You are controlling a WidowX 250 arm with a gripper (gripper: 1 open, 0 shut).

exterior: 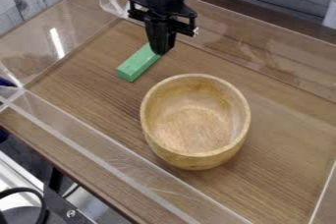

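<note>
My black gripper (160,43) hangs at the top middle of the camera view, its tip pointing down just beside the upper end of a green block (137,65); it looks shut, with nothing seen between its fingers. The green block lies flat on the wooden table (79,90). A round, empty wooden bowl (195,141) stands right of and below the block.
Clear strips or edging run along the table's left and bottom sides, with dark cables at the lower left corner. The right part of the table and the area left of the block are free.
</note>
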